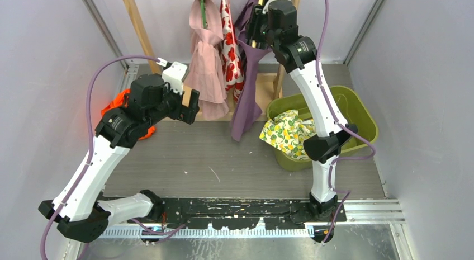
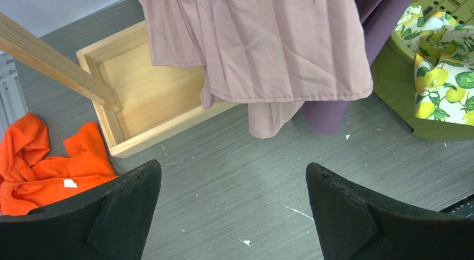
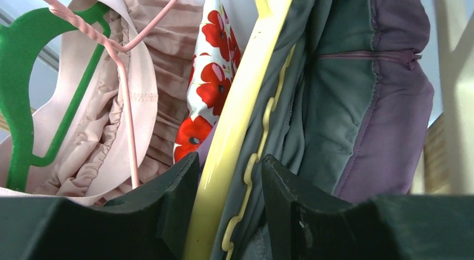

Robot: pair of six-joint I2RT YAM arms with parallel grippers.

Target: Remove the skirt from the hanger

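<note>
A purple skirt [image 1: 247, 98] with a dark green lining [image 3: 346, 103] hangs on a yellow hanger [image 3: 240, 98] at the right of the rack. High up there, my right gripper [image 1: 258, 29] is at the hanger. In the right wrist view its fingers [image 3: 179, 187] stand part way apart, with the yellow bar and some lining between them; whether they press on these is unclear. My left gripper [image 1: 190, 103] is open and empty, lower left, in front of a pink garment [image 2: 279, 47].
The pink garment is on a green hanger [image 3: 19, 92]; a red-flowered cloth [image 1: 231, 58] hangs beside it. An olive basket [image 1: 363, 114] holds a lemon-print cloth [image 1: 288, 134]. Orange cloth [image 2: 56, 165] lies at left. The front floor is clear.
</note>
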